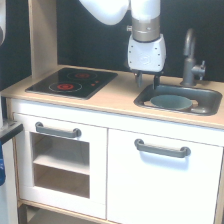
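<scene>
My gripper [147,83] hangs in the upper middle of the camera view, pointing down at the back left corner of the sink [206,101]. Its dark fingers stand apart, and I make out nothing between them. In the sink rests a round grey-green dish [171,102], to the right of the fingertips and slightly lower in the picture. Whether the fingers touch the counter is too small to tell.
A black stovetop [72,82] lies on the left of the wooden counter [118,98]. Behind the sink rises a dark faucet [190,58]. Below are an open-looking cabinet with a shelf [62,160] and a white door with a dark handle [162,148].
</scene>
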